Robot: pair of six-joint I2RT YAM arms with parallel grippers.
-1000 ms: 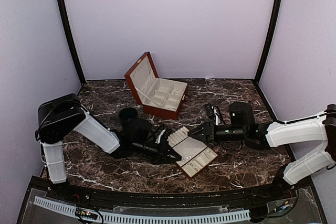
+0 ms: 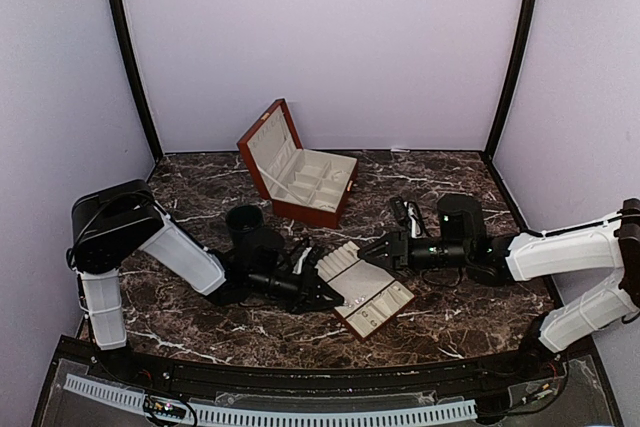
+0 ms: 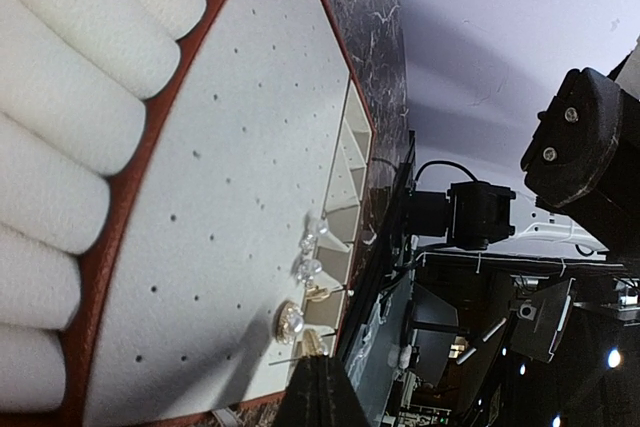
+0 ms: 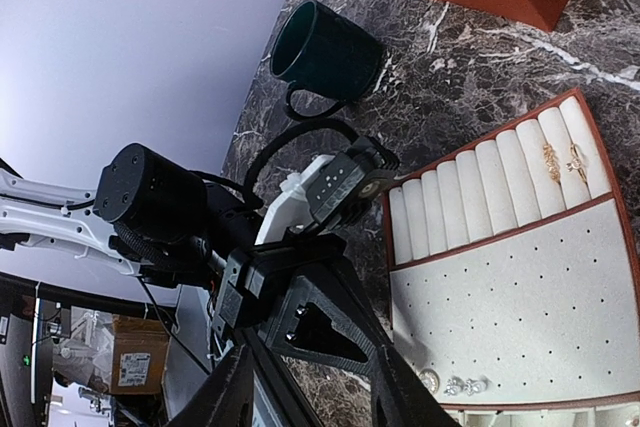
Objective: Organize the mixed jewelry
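Note:
A jewelry tray [image 2: 365, 282] lies on the marble table, with ring rolls [image 4: 495, 192], a perforated pad [image 4: 510, 302] and small compartments [image 3: 345, 187]. Two gold pieces [image 4: 551, 160] sit on the rolls. Along the pad's compartment edge lie pearl and clear earrings [image 3: 290, 322]. My left gripper is shut at these earrings, beside a small gold piece; whether anything thin is between its tips is unclear. My right gripper hangs over the tray's right part with its fingers apart and nothing visible between them.
An open red jewelry box [image 2: 310, 187] stands at the back. A dark green mug [image 4: 325, 62] stands behind the left arm. Both arms are close together over the tray; the table's outer left and right parts are clear.
The left gripper has shifted very slightly at the tray. Otherwise nothing visibly differs.

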